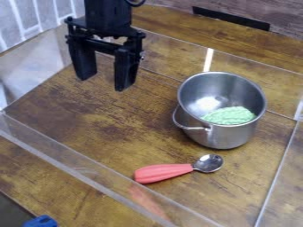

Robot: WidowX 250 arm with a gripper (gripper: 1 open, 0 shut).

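My black gripper [103,67] hangs over the upper left of the wooden surface, fingers spread open with nothing between them. To its right stands a steel pot [243,97] with a handle at its front left, holding a pale green textured object [228,116]. Below the pot lies a spoon with a red handle [161,172] and a metal bowl end pointing right.
Clear plastic edging [48,138] runs along the left and front of the wooden surface [95,124]. A small blue object [41,221] sits at the bottom left corner. The middle left of the surface is bare.
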